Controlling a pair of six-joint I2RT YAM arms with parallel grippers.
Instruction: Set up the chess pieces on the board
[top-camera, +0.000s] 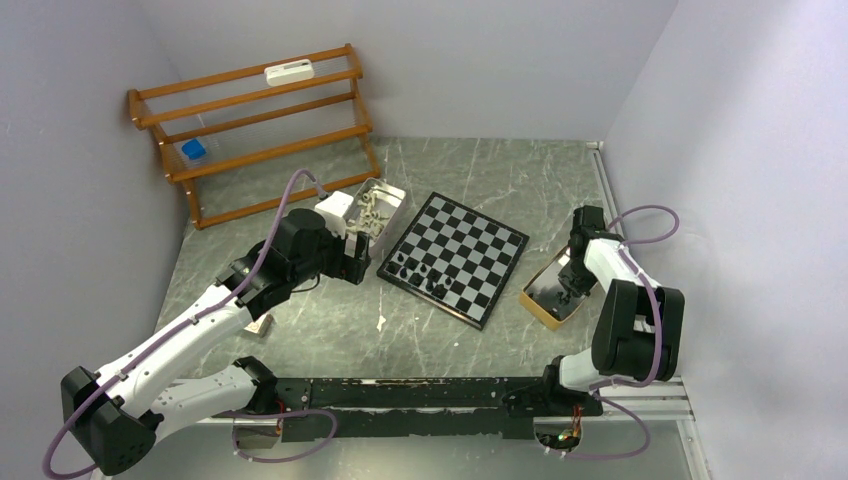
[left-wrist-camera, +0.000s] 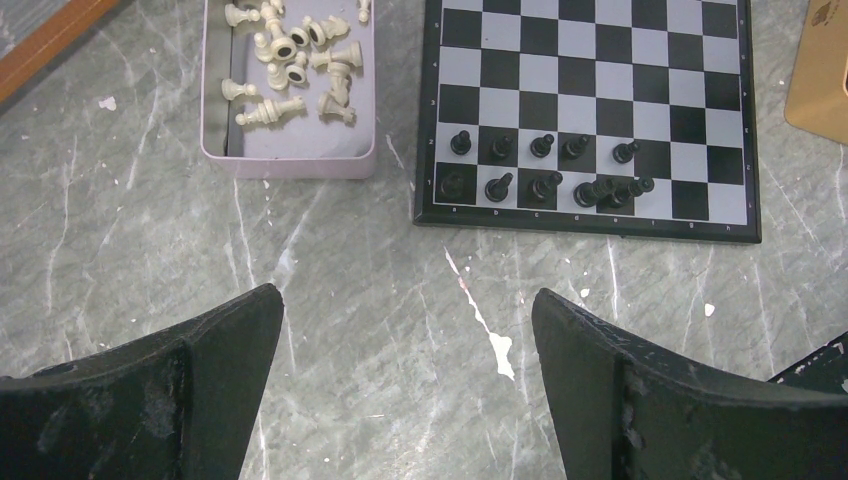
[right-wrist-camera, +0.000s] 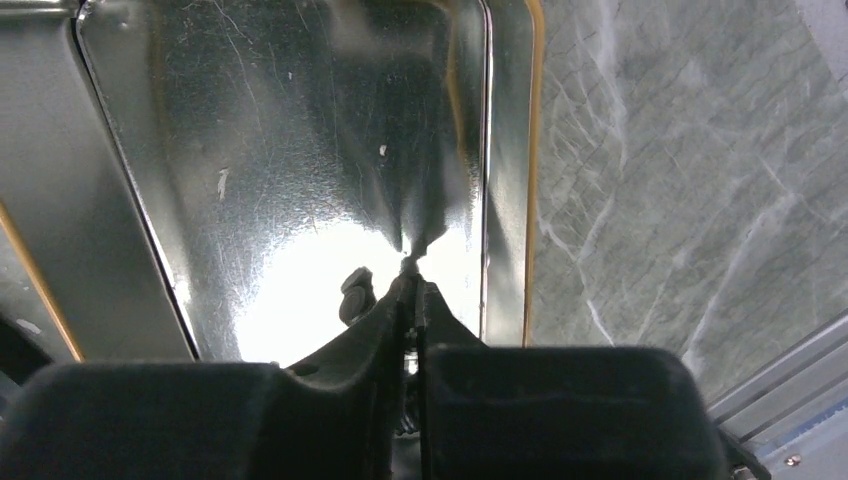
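Note:
The chessboard (top-camera: 452, 258) has several black pieces (left-wrist-camera: 542, 144) standing along its near side. A pale container (left-wrist-camera: 288, 168) holds several cream pieces (left-wrist-camera: 268, 112) lying loose. My left gripper hangs open, empty, left of the board in the top view. My right gripper is down in the metal-lined box (right-wrist-camera: 300, 120) at the right, its fingertips close together at dark pieces. A dark piece (right-wrist-camera: 354, 297) lies just left of them. Whether anything is between those fingers is unclear.
A wooden rack (top-camera: 255, 114) with a white object on top stands at the back left. Grey walls bound the right and back. The marble table (top-camera: 400, 340) is clear in front of the board.

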